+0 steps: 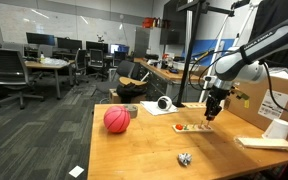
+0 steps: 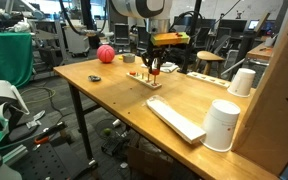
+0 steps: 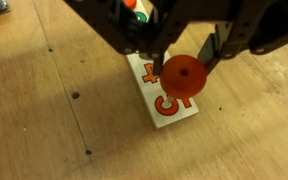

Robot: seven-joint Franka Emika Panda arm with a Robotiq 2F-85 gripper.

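My gripper is shut on a red-orange disc (image 3: 183, 76) with a dark hole in its middle. Below the disc in the wrist view lies a pale board (image 3: 164, 119) with red numbers; the disc covers part of its end. Toward the top of that view, a red piece and a green piece (image 3: 141, 17) sit at the other end of the board. Exterior view 2 has the red disc (image 2: 155, 70) beneath the gripper, over one end of the board (image 2: 136, 77). How far the disc is above the board cannot be told.
A pink-red ball (image 1: 117, 119) and a crumpled silver object (image 1: 185, 158) rest on the wooden table. A white cup (image 2: 221, 125) and a long white block (image 2: 176, 118) occupy another part, near a cardboard box (image 2: 274, 95). Bare wood surrounds the board.
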